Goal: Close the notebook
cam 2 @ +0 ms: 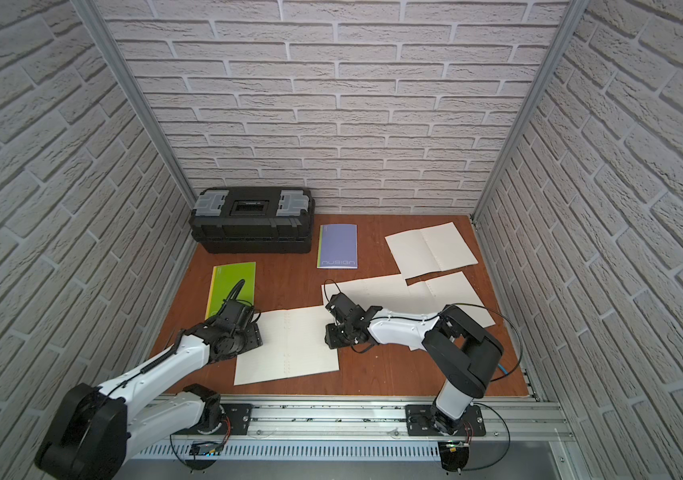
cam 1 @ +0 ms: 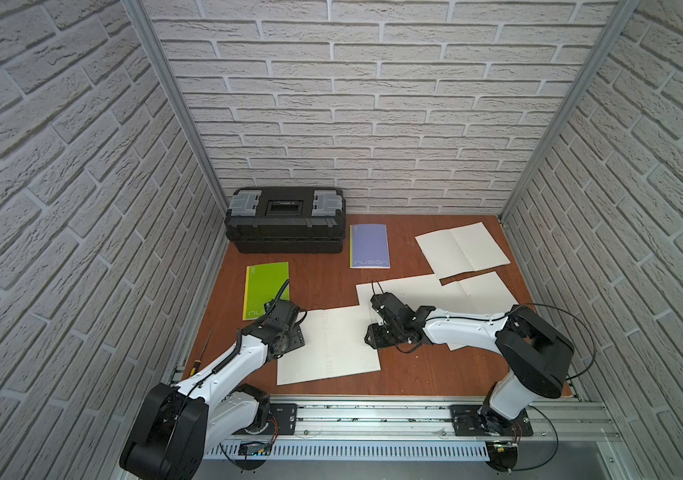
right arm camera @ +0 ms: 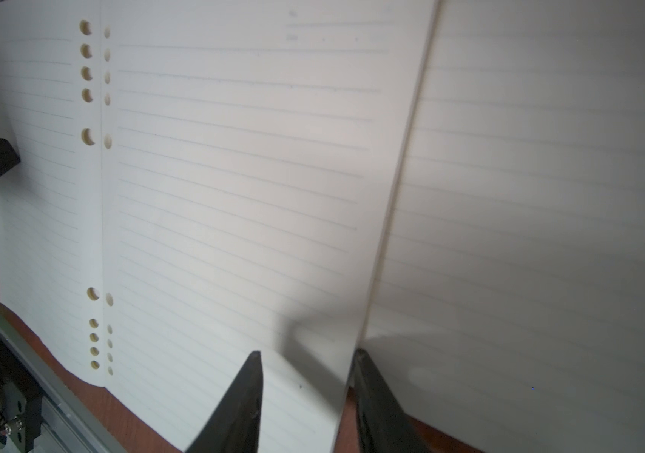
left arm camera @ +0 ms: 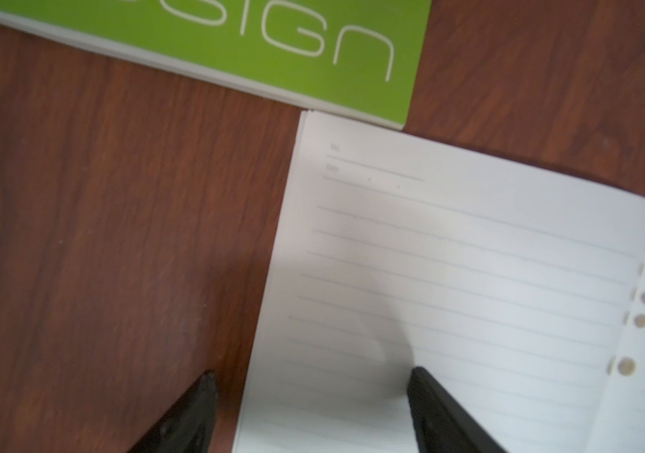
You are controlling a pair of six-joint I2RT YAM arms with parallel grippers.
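Note:
The notebook [cam 1: 328, 344] lies open and flat near the table's front, lined pages up. My left gripper is part open over its left edge; one finger [left arm camera: 195, 411] is over bare wood and the other [left arm camera: 435, 400] over the left page. At the right edge is my right gripper. Its left finger [right arm camera: 243, 392] shows over the right page and its right finger [right arm camera: 368, 385] at the page edge, with a gap between them. Whether they pinch the notebook I cannot tell.
A green notebook [cam 1: 267, 288] touches or nearly touches the far left corner. Another open notebook [cam 1: 409, 289] adjoins the right edge. Farther back are a black toolbox [cam 1: 285, 228], a purple notebook [cam 1: 368, 245] and an open notebook [cam 1: 463, 249]. A screwdriver [cam 1: 194, 368] lies left.

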